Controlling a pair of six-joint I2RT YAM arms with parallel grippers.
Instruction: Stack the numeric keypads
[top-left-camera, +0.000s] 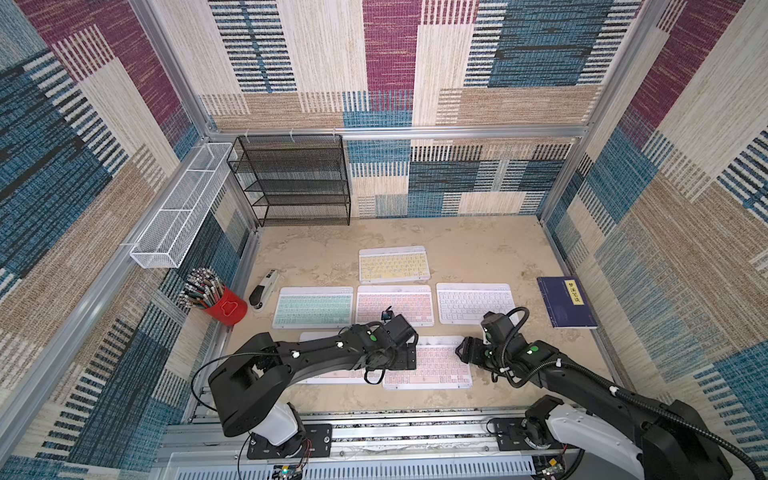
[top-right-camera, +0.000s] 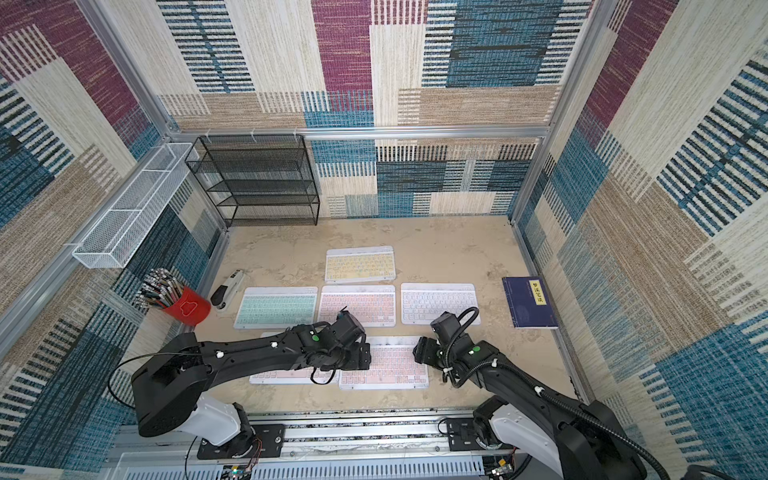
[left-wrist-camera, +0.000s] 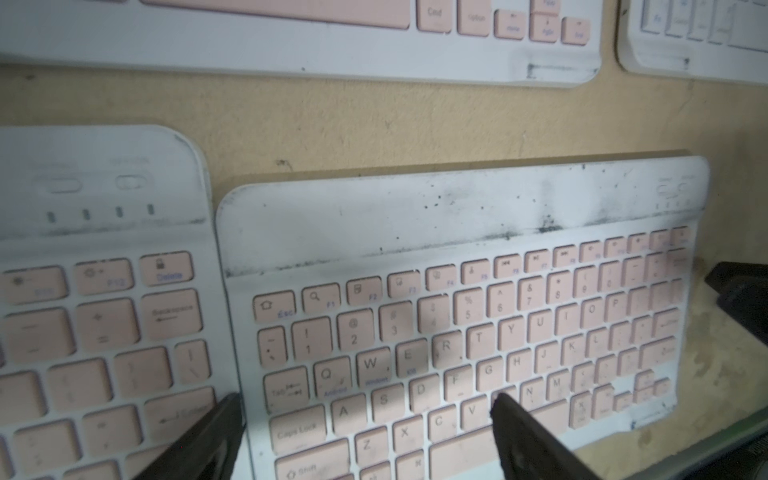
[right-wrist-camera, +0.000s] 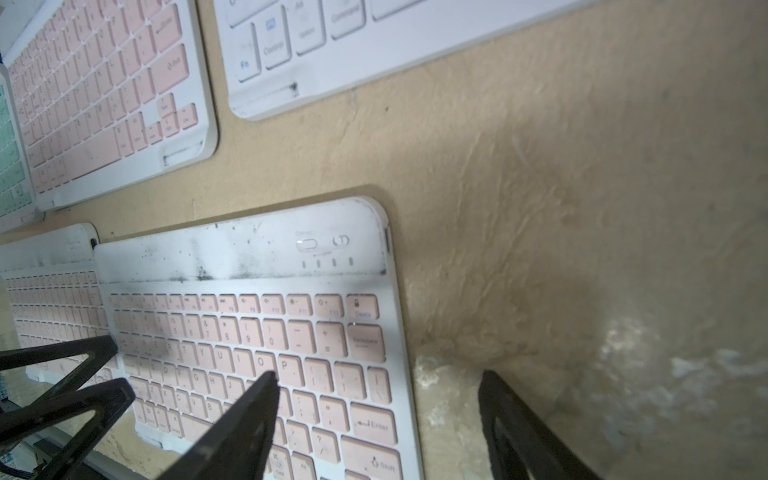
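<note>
A white keyboard with pink keys (top-left-camera: 440, 368) lies flat at the table's front middle. Another pink one (left-wrist-camera: 96, 320) lies against its left end. Above that left seam my left gripper stands open, its fingers apart with only keyboard showing beneath. At the right end my right gripper is open, one fingertip over the keys and the other over bare table. Behind lie a mint keyboard (top-left-camera: 313, 307), a third pink keyboard (top-left-camera: 392, 300) and a white keyboard (top-left-camera: 473, 304) in a row. Farther back is a yellow keyboard (top-left-camera: 393, 265).
A dark blue book (top-left-camera: 566, 302) lies at the right edge. At the left are a red pen cup (top-left-camera: 230, 308) and a white-and-black tool (top-left-camera: 262, 289). A black wire rack (top-left-camera: 296, 180) stands at the back left. Table is clear at the back right.
</note>
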